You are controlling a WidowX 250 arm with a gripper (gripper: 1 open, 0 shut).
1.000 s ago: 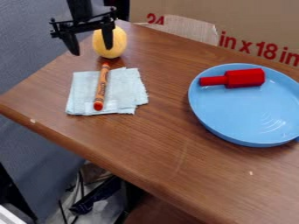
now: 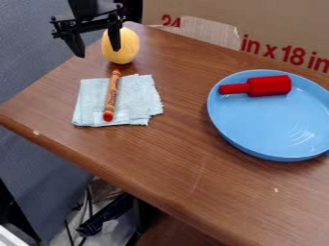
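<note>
My black gripper (image 2: pixel 94 36) hangs at the upper left, its fingers spread apart, just in front of and partly over a yellow round object (image 2: pixel 123 50). An orange crayon-like stick (image 2: pixel 112 94) lies lengthwise on a folded pale blue cloth (image 2: pixel 139 102). On the right, a red rolling-pin-like toy (image 2: pixel 267 86) lies on a blue plate (image 2: pixel 267 135).
The wooden table (image 2: pixel 193 197) has clear room in the middle and front. A cardboard box (image 2: pixel 270 24) stands behind it. The table's left edge runs diagonally, with cables and dark items below.
My gripper has moved slightly to the left. The objects on the table look unchanged.
</note>
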